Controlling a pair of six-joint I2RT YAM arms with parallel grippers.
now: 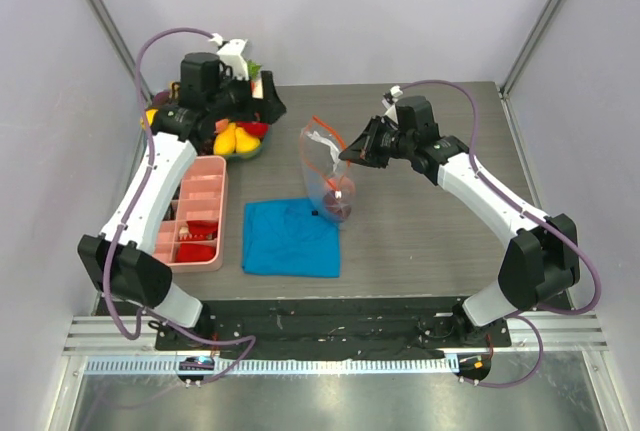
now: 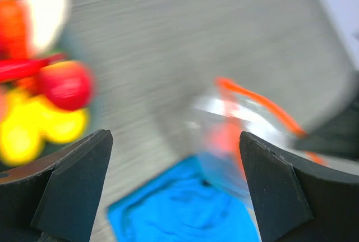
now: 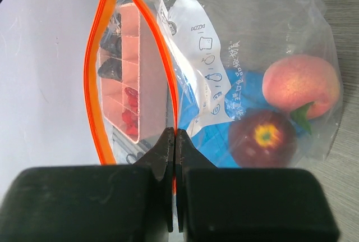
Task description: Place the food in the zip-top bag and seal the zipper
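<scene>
The clear zip-top bag point(image 1: 327, 176) with orange zipper stands upright at the table's middle; in the right wrist view it holds a peach point(image 3: 300, 82) and a red apple point(image 3: 262, 144). My right gripper is shut on the bag's rim. My left gripper point(image 1: 270, 96) is raised left of the bag, beside the food bowl, fingers open and empty; the left wrist view is blurred.
A bowl of fruit and vegetables point(image 1: 247, 140) sits at back left, a pink compartment tray point(image 1: 220, 201) at left. A blue cloth point(image 1: 290, 241) lies at the front. The table's right side is clear.
</scene>
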